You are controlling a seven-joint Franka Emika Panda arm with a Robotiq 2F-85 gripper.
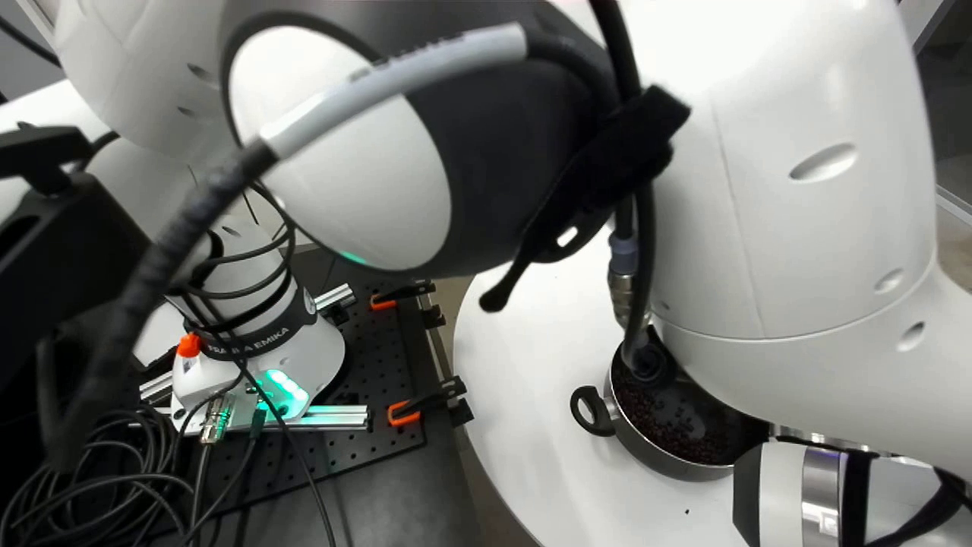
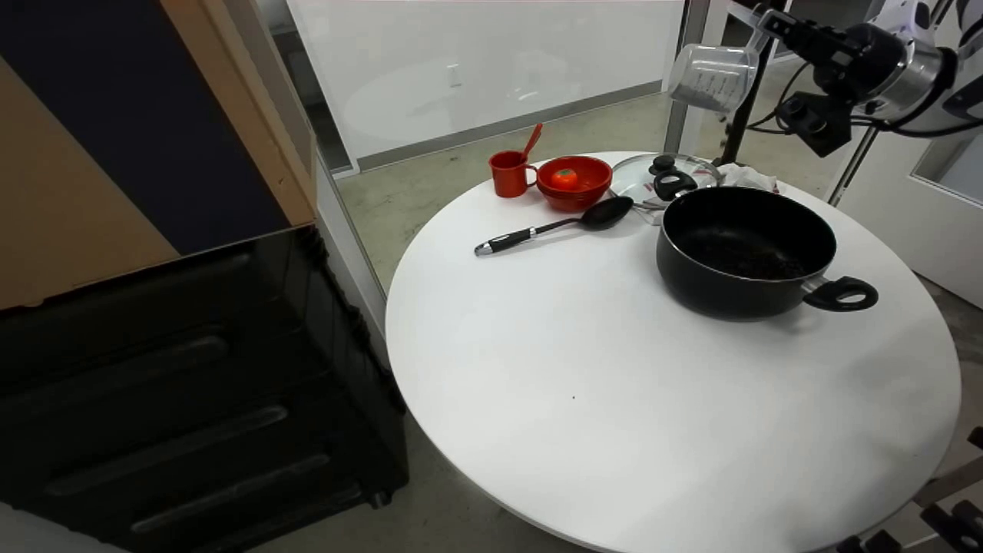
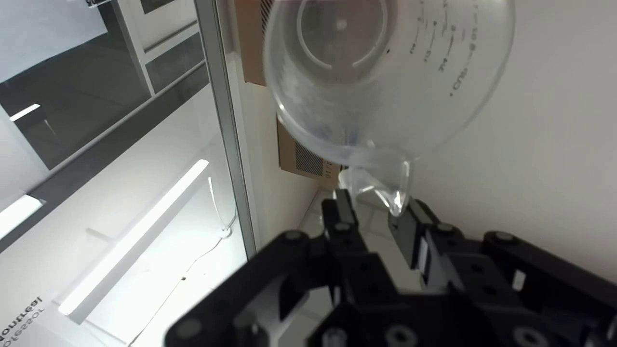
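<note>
A clear measuring cup (image 2: 714, 77) with printed marks is held in the air by its handle, above and behind the pot. My gripper (image 2: 770, 20) is shut on that handle. In the wrist view the cup (image 3: 393, 75) fills the upper part, its handle (image 3: 379, 180) between my fingers; it looks empty but for a tiny dark speck. The black pot (image 2: 728, 296) stands on the white round table, and dark beans cover part of its bottom (image 1: 670, 428).
Behind the pot lies a glass lid (image 2: 636, 175). To its left are a black spoon (image 2: 605, 213), a red bowl (image 2: 590, 190) with a tomato (image 2: 564, 179) and a red cup (image 2: 508, 175). The table's front (image 2: 590, 442) is clear apart from a small dark speck.
</note>
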